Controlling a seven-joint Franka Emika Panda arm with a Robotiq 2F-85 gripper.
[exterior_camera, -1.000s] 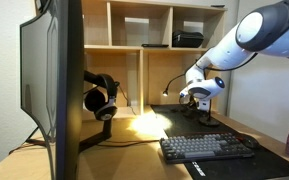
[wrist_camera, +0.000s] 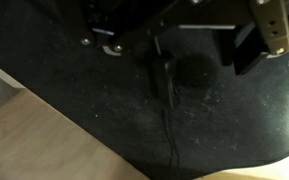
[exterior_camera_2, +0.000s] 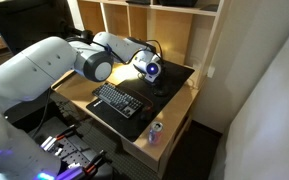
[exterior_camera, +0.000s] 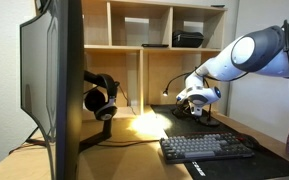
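Observation:
My gripper stands open above a black desk mat (wrist_camera: 74,95), its two dark fingers apart at the top of the wrist view. Below and between them lies a small dark object (wrist_camera: 164,82) with a thin cable (wrist_camera: 171,135) running from it; what it is, I cannot tell. No grasp on it shows. In exterior view 1 the white arm (exterior_camera: 244,58) reaches in from the right, with the gripper low over the back of the mat, where dark shapes blend together.
A grey keyboard (exterior_camera: 206,146) lies on the mat's front part. Headphones (exterior_camera: 102,105) hang on a stand at left, behind the large monitor (exterior_camera: 52,80). Shelves (exterior_camera: 124,48) rise at the back. A can (exterior_camera_2: 155,132) stands near the desk edge.
In exterior view 1 the arm has come lower and its wrist has shifted a little left. Keyboard and headphones have stayed where they were.

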